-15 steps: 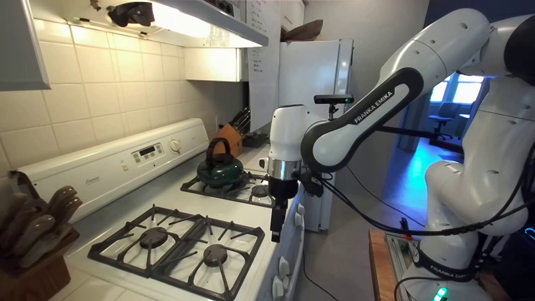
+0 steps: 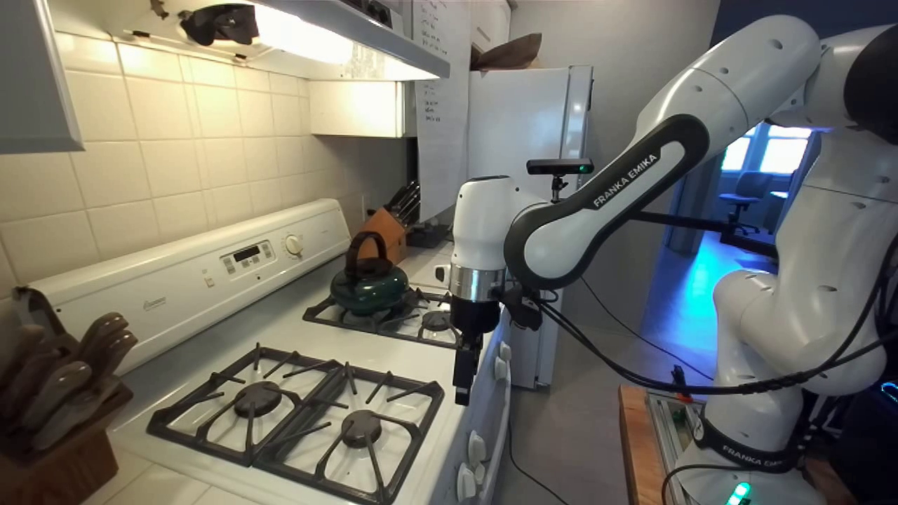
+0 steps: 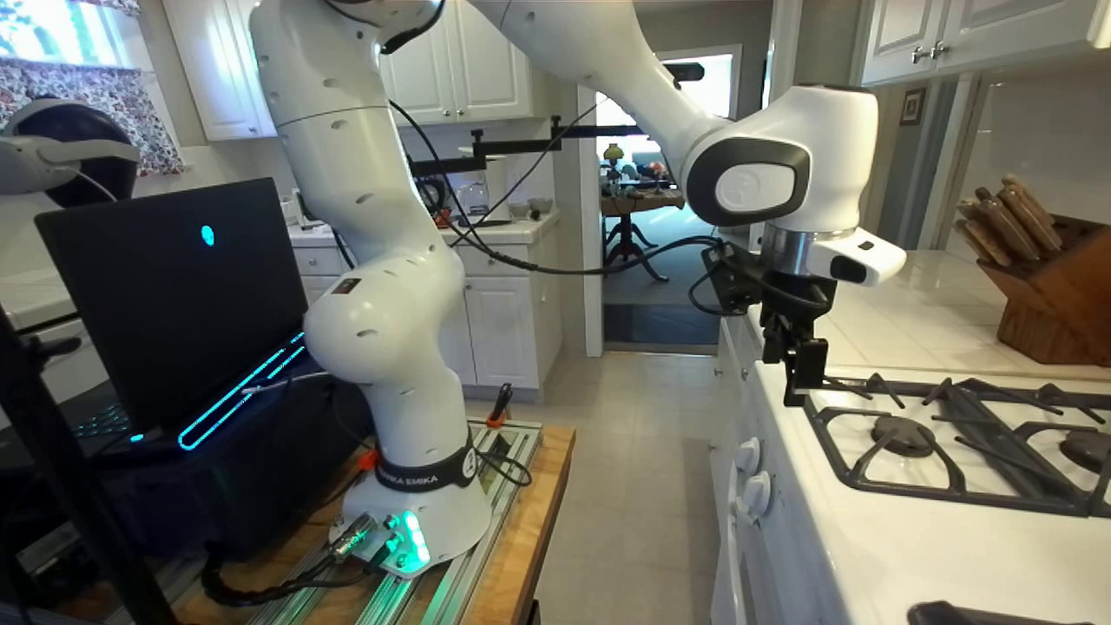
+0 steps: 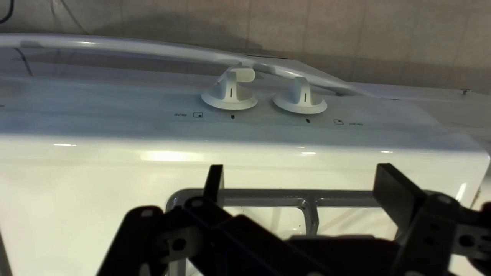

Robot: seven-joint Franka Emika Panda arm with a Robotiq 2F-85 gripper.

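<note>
My gripper is open in the wrist view, its two black fingers wide apart with nothing between them. Below the gap show the white stovetop [image 4: 92,193] and the front bar of a dark burner grate [image 4: 285,198]. Exterior view 1 has the gripper [image 2: 463,391] pointing down over the stove's front edge, right of the near grate [image 2: 433,395]. Two white knobs, a left knob [image 4: 230,94] and a right knob [image 4: 301,99], stand on the front panel, apart from the fingers. A dark green kettle [image 2: 370,286] rests on the far grate.
The oven handle [image 4: 138,46] runs along the stove front. One knife block [image 2: 76,438] is at the near left, another [image 2: 387,231] behind the kettle. A range hood [image 2: 362,34] hangs over the stove. The floor [image 3: 614,469] between robot base and stove is clear.
</note>
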